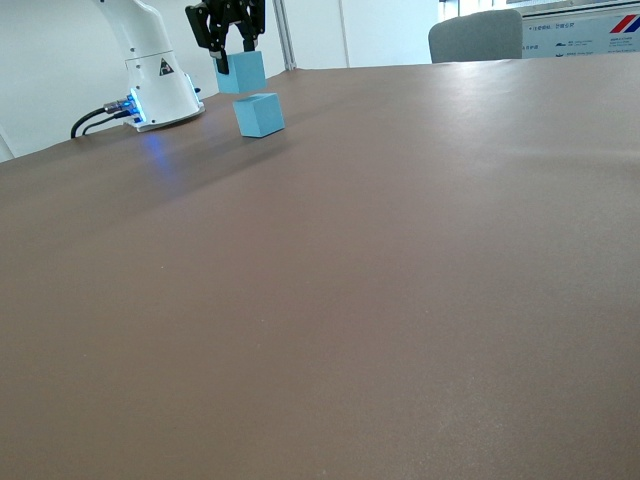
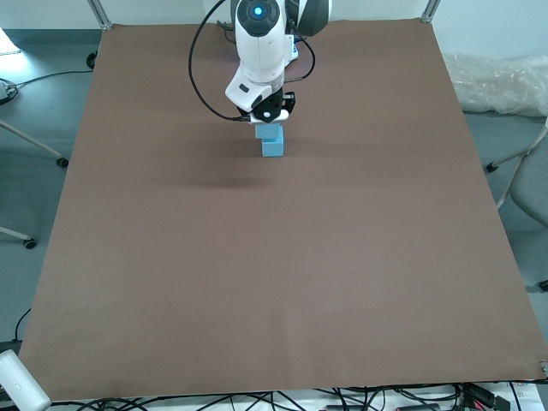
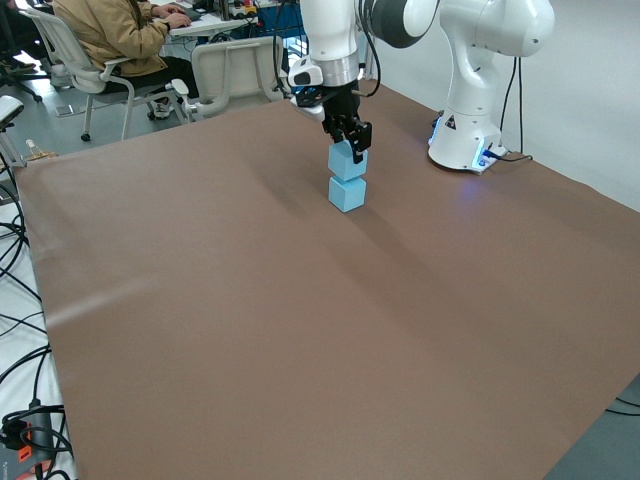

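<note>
My black gripper (image 1: 234,55) is shut on a light blue cube (image 1: 241,75), held just above a second blue cube (image 1: 259,115) that stands on the brown table (image 1: 400,280). In the top view a gap shows between them. In the right view the held cube (image 3: 347,162) is almost directly over the lower one (image 3: 347,193). In the left view the held cube (image 2: 267,131) mostly hides behind the wrist, above the lower cube (image 2: 272,146).
The rest of the tabletop (image 2: 282,257) is bare. A white arm base (image 3: 462,140) with cables stands at the back. Cables lie beyond one edge, and chairs and a seated person are off the table.
</note>
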